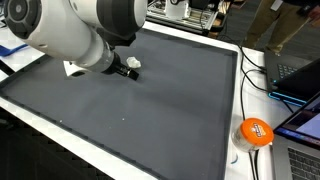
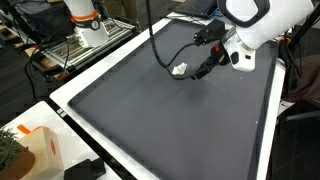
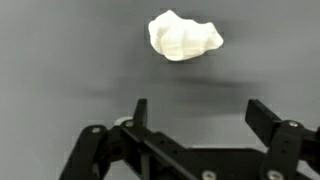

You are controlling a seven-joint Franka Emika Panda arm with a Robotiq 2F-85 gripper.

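A small crumpled-looking white object (image 3: 184,37) lies on the grey table, near the top of the wrist view. Between the open fingers of my gripper only bare tabletop shows. The white object is beyond the fingertips, apart from them. In exterior view 1 it (image 1: 133,62) shows just past the black gripper (image 1: 128,73). From exterior view 2 the white object (image 2: 180,70) appears to the left of the gripper (image 2: 201,73), which hangs low over the table.
The grey tabletop (image 1: 150,120) is broad and mostly bare. Off its edge sit an orange-topped container (image 1: 253,133) and a laptop (image 1: 290,80). A dark cable (image 2: 165,58) loops from the arm near the white object.
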